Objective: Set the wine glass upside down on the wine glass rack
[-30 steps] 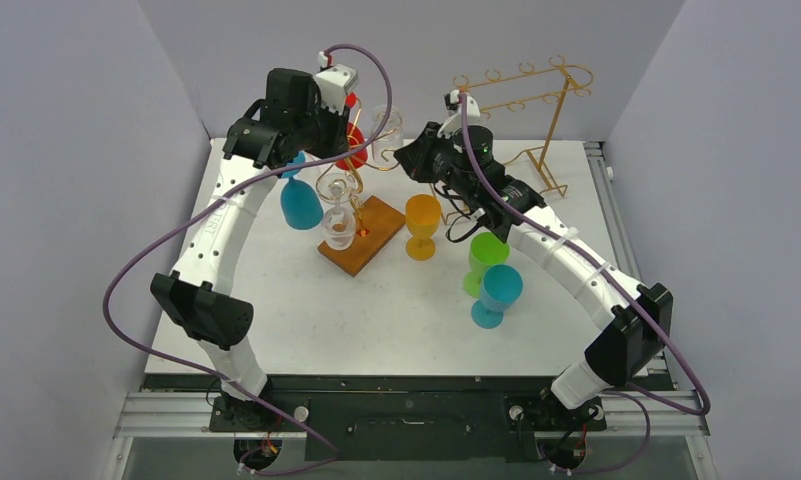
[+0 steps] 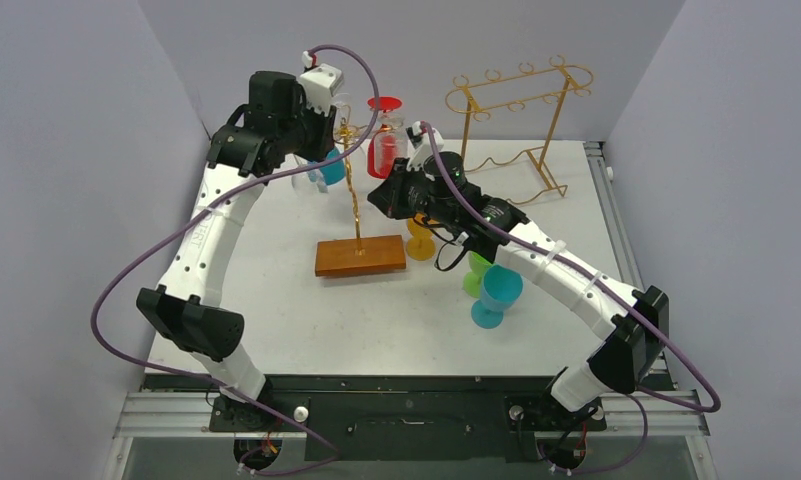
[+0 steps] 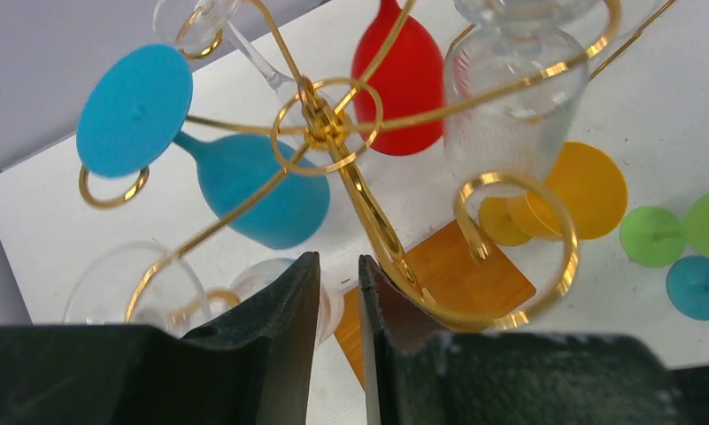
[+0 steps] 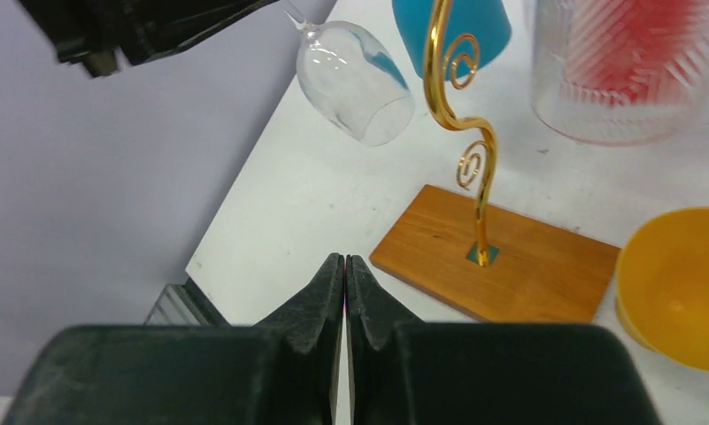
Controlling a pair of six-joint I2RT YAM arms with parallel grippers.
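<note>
The gold rack (image 3: 381, 232) stands on a wooden base (image 2: 361, 256), glasses hanging upside down on its arms: a red glass (image 3: 404, 84), a blue glass (image 3: 266, 190) and clear ones, including a large clear glass (image 3: 501, 106) and another clear glass (image 4: 350, 80). My left gripper is at the rack's upper left; its fingers stand a narrow gap apart beside a gold arm, and nothing clearly shows between them. To the rack's right, my right gripper has its fingertips together, nothing visible between them; the nearby clear glass partly overlaps the red one in the top view.
A second gold rack (image 2: 551, 140), empty, stands at the back right. Upright orange (image 2: 421, 240), green (image 2: 476, 275) and blue (image 2: 498, 290) goblets stand right of the wooden base. The table's front left is clear.
The rack has turned, its base now squared to the table, and the front clear glass has swung to the left. Both grippers have moved left, the right one also toward the front.
</note>
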